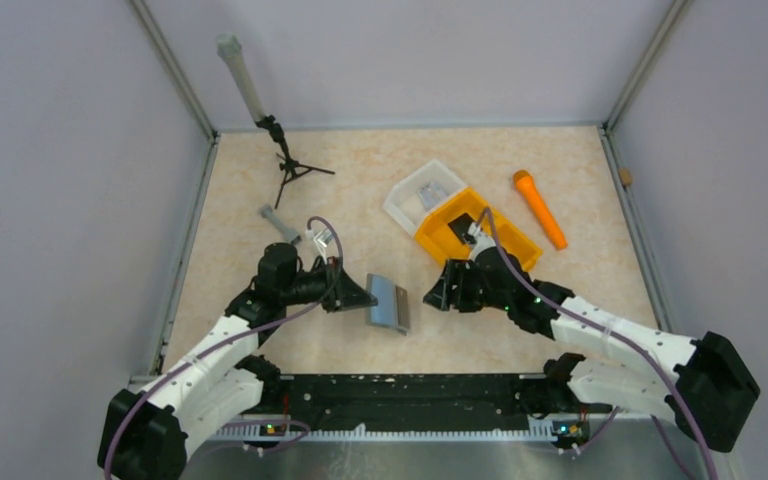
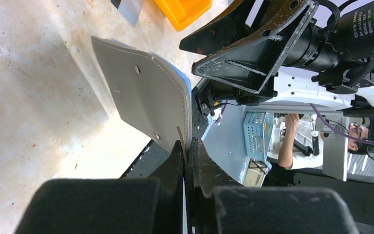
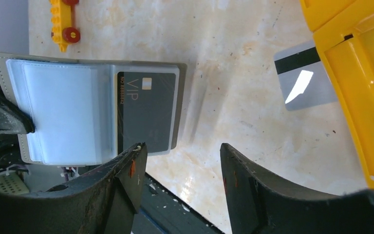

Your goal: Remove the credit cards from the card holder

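The card holder (image 1: 388,303) stands spread partly open above the table, grey outside with pale blue inner pockets. My left gripper is shut on its left edge. In the right wrist view a dark grey VIP card (image 3: 148,109) sits in the pocket of the right-hand flap. Right of that flap, my right gripper is open, its fingers apart and nothing between them; it does not touch the holder. A grey card with a black stripe (image 3: 304,78) lies on the table against the yellow bin.
A yellow divided bin (image 1: 523,237) and a white tray (image 1: 401,204) sit behind the right gripper. An orange microphone (image 1: 540,209) lies at the right, a small tripod (image 1: 291,167) stands back left. Bare table lies in front of the right gripper.
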